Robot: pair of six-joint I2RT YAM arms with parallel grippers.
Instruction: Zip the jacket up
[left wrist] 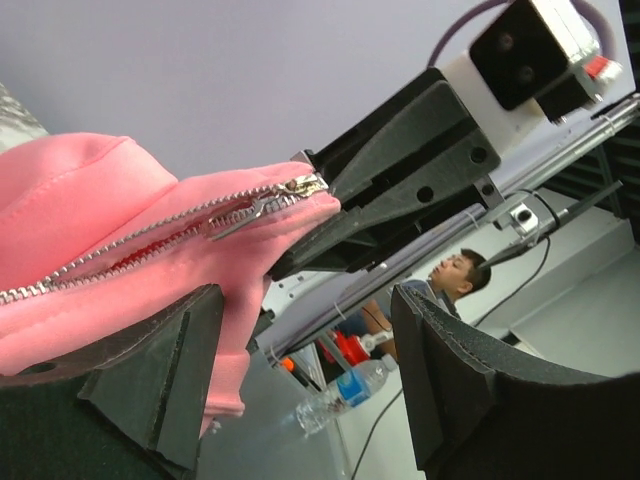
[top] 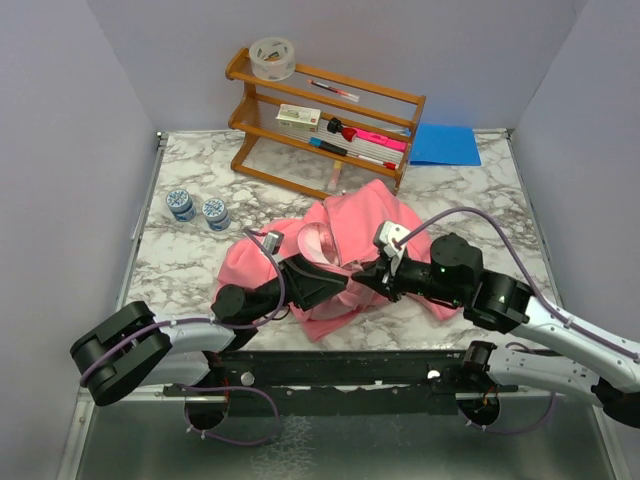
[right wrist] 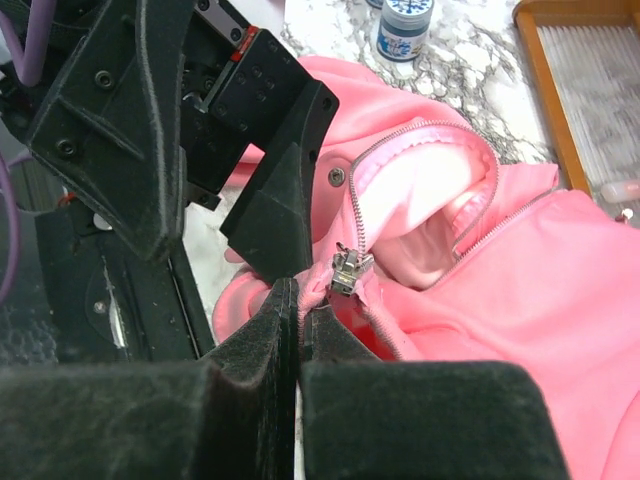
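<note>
The pink jacket point(top: 385, 219) lies bunched near the table's front. My left gripper point(top: 335, 281) is open; in the left wrist view the zipper point(left wrist: 150, 240) rises between and beyond its fingers, with a metal slider point(left wrist: 300, 188) near the fold's tip. My right gripper is shut on the jacket's edge just below the slider point(right wrist: 350, 270), holding the pink fabric up. In the right wrist view the left gripper's black fingers hang just left of the slider.
A wooden rack point(top: 320, 82) stands at the back, a blue sheet point(top: 445, 145) to its right. Two jars point(top: 198, 210) sit on the left of the marble table, where there is some clear room.
</note>
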